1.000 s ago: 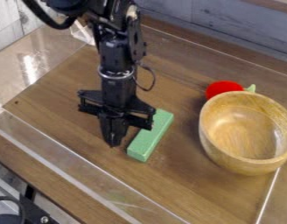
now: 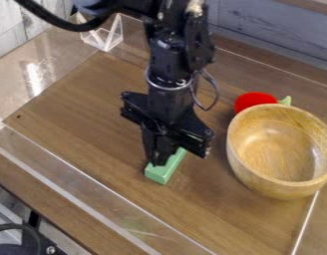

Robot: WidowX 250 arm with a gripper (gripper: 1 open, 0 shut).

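Note:
My black gripper (image 2: 163, 151) is low over the wooden table, its fingertips at a pale green block (image 2: 163, 171). The gripper body covers the upper part of the block, and I cannot tell whether the fingers are around it or touching it.
A wooden bowl (image 2: 277, 169) sits at the right, with a red object with a green tip (image 2: 255, 103) behind it. A clear container (image 2: 104, 30) stands at the back left. The table's left half is bare, bordered by a pale rail.
My gripper has moved right and turned, from beside the green block to over it, now hiding part of it.

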